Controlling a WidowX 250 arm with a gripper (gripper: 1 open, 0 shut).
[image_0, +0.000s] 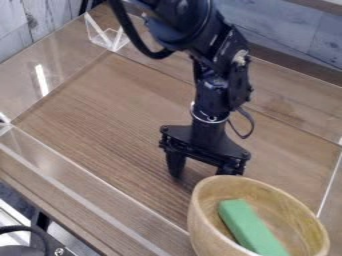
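My black gripper hangs low over the wooden table at the centre, its fingers pointing down near the surface. Nothing is between the fingers. Just in front and to the right of it stands a light wooden bowl with a green block lying inside.
The table's left and centre are clear. A wall runs along the back. Clear plastic panels line the table along its edges. Black cables lie beyond the front left edge.
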